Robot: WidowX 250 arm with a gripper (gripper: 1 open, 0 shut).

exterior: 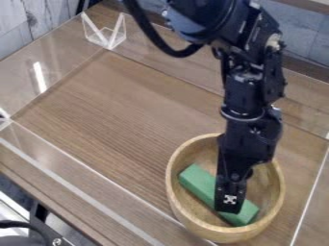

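A round wooden bowl [187, 202] sits at the lower right of the table, holding a green bar-shaped block [206, 189] that lies diagonally inside. My black gripper [234, 193] reaches down from the top into the bowl, its tips over or beside the middle of the block and hiding part of it. The gripper looks open, though the arm's body hides much of the far finger; whether the tips touch the block I cannot tell.
The wooden table [115, 125] is clear to the left and centre. A clear plastic V-shaped holder [106, 31] stands at the far top left. A grey wall runs along the back.
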